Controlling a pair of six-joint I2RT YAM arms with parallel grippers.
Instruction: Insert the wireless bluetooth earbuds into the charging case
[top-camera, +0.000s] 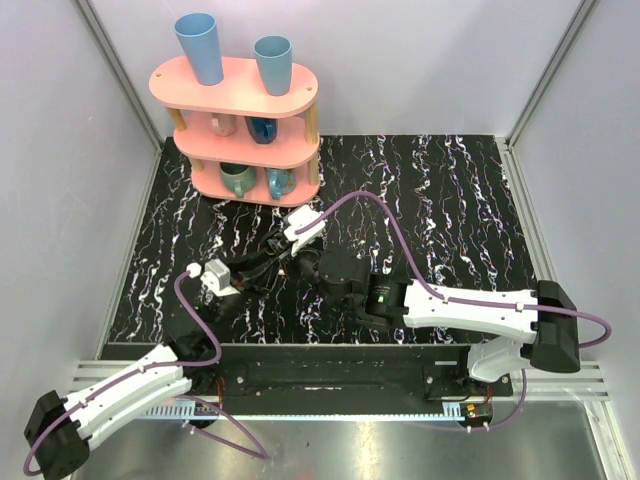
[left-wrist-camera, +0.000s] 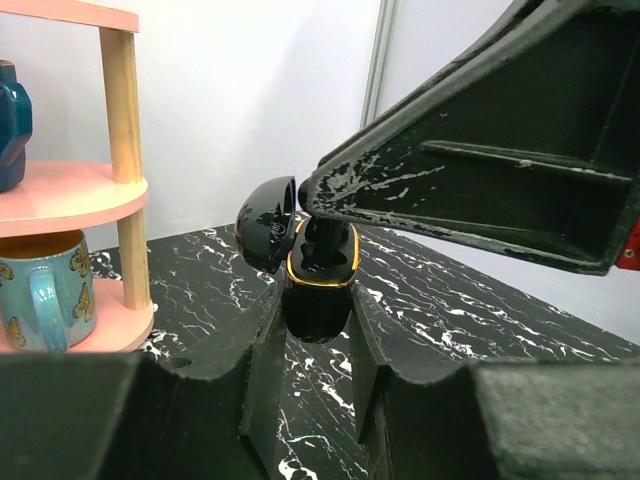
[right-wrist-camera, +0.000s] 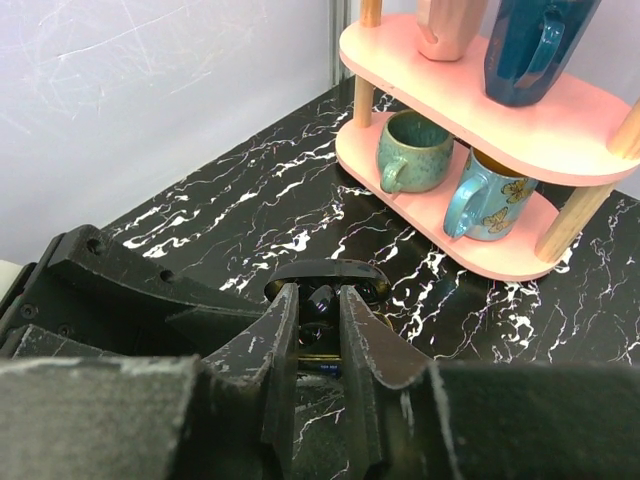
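Observation:
The black, gold-trimmed charging case (left-wrist-camera: 318, 300) is upright with its lid (left-wrist-camera: 262, 225) open, held in my left gripper (top-camera: 262, 272), which is shut on it. From above, the fingertips of my right gripper (top-camera: 280, 245) meet at the case, over a dark earbud (left-wrist-camera: 322, 240) that sits at the case's opening in the left wrist view. In the right wrist view those fingertips mostly hide the case and earbud; whether they grip the earbud I cannot tell.
A pink three-tier shelf (top-camera: 232, 95) with cups and mugs stands behind the grippers. The marble surface (top-camera: 430, 190) to the right is clear, bounded by white walls.

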